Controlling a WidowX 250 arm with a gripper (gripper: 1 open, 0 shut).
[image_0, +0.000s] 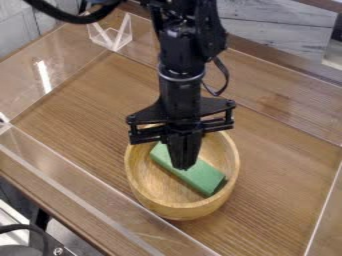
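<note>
My black gripper (179, 142) hangs over a round wooden bowl (179, 206), its fingers spread part way and pointing down at the bowl's back half. A green rectangular block (198, 177) lies inside the bowl, slanting from back left to front right. The fingertips are at or just above the block's middle.
The wooden tabletop (273, 170) is clear to the left and right of the bowl. A clear plastic object (112, 32) stands at the back left. A pale wall runs behind the table.
</note>
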